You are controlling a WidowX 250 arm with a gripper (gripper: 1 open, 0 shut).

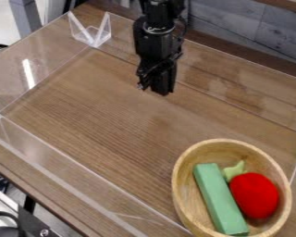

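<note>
The black robot arm hangs from the top centre of the view, its gripper [158, 85] shut low over the wooden table, with nothing visible between its fingers. A wooden bowl [188, 194] at the lower right holds a green bar [216, 198], a red round object [253, 194] and a small pale green piece behind them [233, 170].
A clear plastic container [92, 28] stands at the back left, beside the arm. The middle and left of the wooden table [89, 130] are otherwise bare. A grey wall runs along the back, and the table's edge shows at the lower left.
</note>
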